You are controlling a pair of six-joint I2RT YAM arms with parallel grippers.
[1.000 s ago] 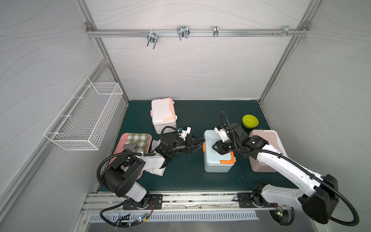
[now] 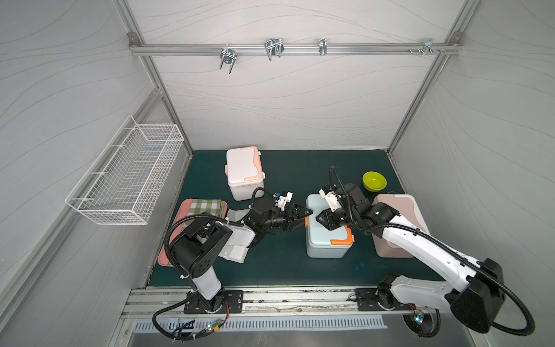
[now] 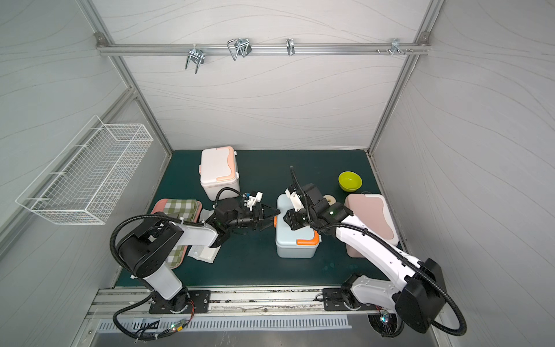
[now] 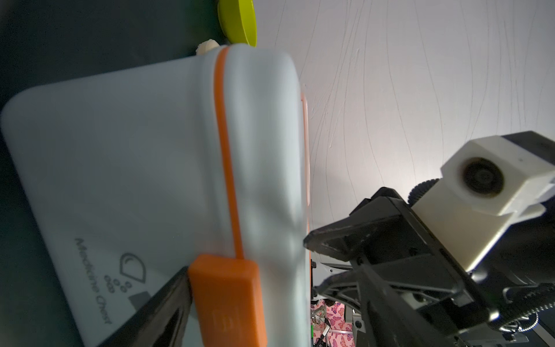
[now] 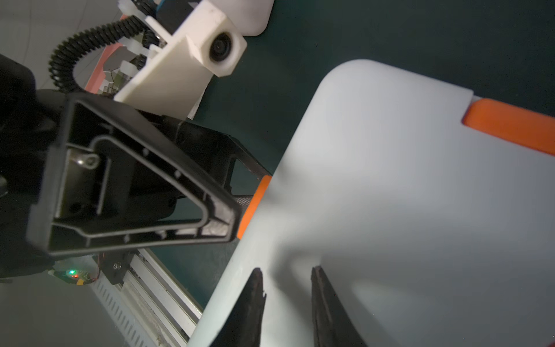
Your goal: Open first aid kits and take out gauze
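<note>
A light blue medicine chest [image 2: 323,248] with orange latches stands closed at the middle front. My left gripper [image 2: 305,214] is at its left side, fingertips at the orange latch [image 4: 225,300], part open around or against it; whether it grips is unclear. My right gripper [image 2: 327,221] is over the lid [image 5: 404,202], its fingertips low near the surface and apparently part open. In the left wrist view the chest's printed side wall, below the lid, faces the camera. No gauze is identifiable.
A pink-lidded box [image 2: 242,167] stands at back left, a beige box [image 2: 399,243] at right, a green bowl [image 2: 374,180] behind it. A pink tray [image 2: 168,251] with checked cloth is at left, beside a white item. A wire basket [image 2: 127,173] hangs on the left wall.
My left arm has shifted slightly to the right at the chest, its elbow moving a little. The chest has moved very slightly right. My right arm is nearly unchanged.
</note>
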